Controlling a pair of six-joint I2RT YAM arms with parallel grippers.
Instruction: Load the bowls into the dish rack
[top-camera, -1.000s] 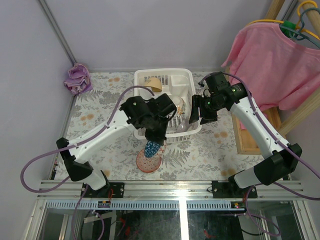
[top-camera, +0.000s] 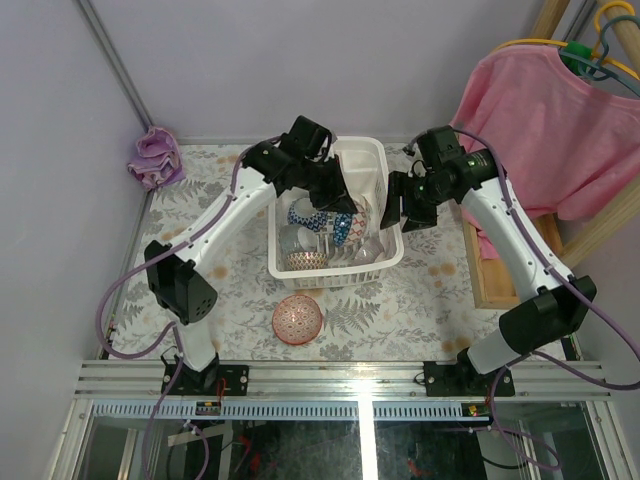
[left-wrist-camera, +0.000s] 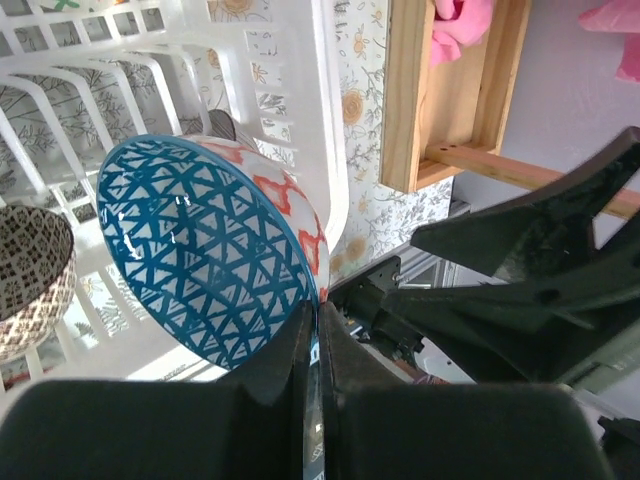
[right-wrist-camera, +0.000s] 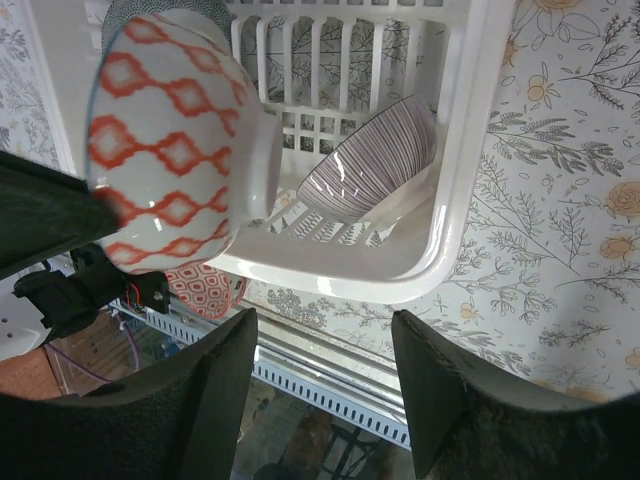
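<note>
My left gripper (top-camera: 335, 200) is shut on the rim of a bowl with blue pattern inside (left-wrist-camera: 200, 245) and red-orange pattern outside (right-wrist-camera: 165, 150), holding it over the white dish rack (top-camera: 280, 258). A striped bowl (right-wrist-camera: 365, 160) lies in the rack's right part; a woven-pattern bowl (top-camera: 305, 261) and other bowls sit in it too. A red-patterned bowl (top-camera: 297, 320) is on the counter in front. My right gripper stands open above the rack's right side, nothing between its fingers.
A wooden tray (top-camera: 485, 295) and hanging pink garment (top-camera: 540, 120) are to the right. A purple cloth (top-camera: 155, 160) lies at the back left. The counter left of the rack is clear.
My left gripper has carried the patterned bowl from over the front bowl back and up into the rack area. The right gripper has shifted only slightly.
</note>
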